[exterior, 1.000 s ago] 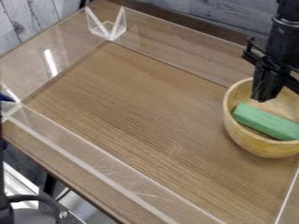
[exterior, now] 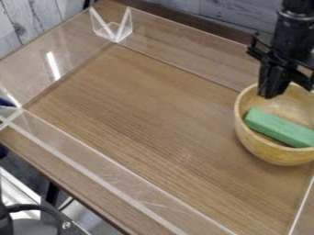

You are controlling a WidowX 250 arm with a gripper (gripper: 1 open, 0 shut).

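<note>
My black gripper (exterior: 263, 77) hangs at the top right, above the back rim of a round tan bowl (exterior: 251, 138). Its fingers look shut, with nothing visible between them. A long green block (exterior: 277, 128) lies inside the bowl.
The wooden tray floor (exterior: 135, 128) is bare to the left of the bowl. Clear plastic walls (exterior: 73, 156) run along its edges. A black object (exterior: 31, 223) sits outside at the lower left.
My gripper has risen very slightly and shifted a little left. The bowl and green block have not visibly moved.
</note>
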